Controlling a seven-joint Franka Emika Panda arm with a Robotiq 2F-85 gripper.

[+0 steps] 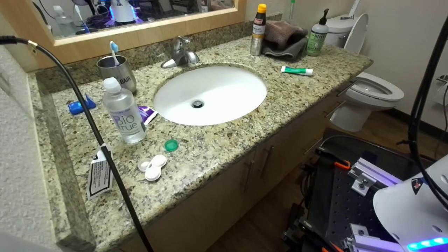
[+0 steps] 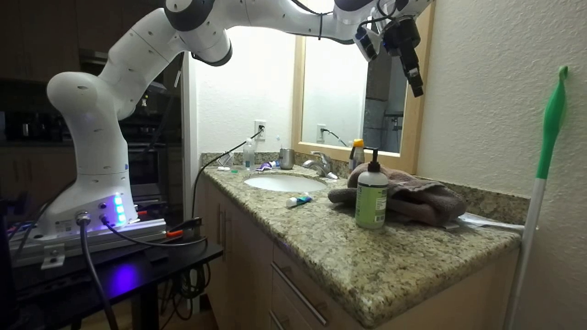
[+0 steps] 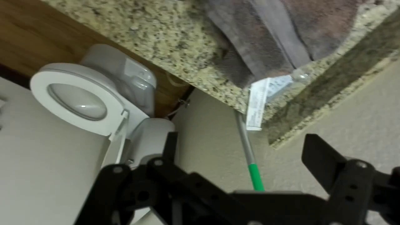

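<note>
My gripper hangs high above the far end of the counter, in front of the mirror's right edge and well above the towel. From the wrist view, its two black fingers stand wide apart, with nothing between them but the wall and a green-handled pole behind. Below it, a crumpled brown-grey towel lies on the counter, partly hidden by a green soap pump bottle. A paper packet sticks out from under the towel over the counter edge.
A yellow-capped can stands beside the towel, and a toothpaste tube lies near the sink. A clear bottle, a steel cup and a contact lens case occupy the left end. The front right counter is clear.
</note>
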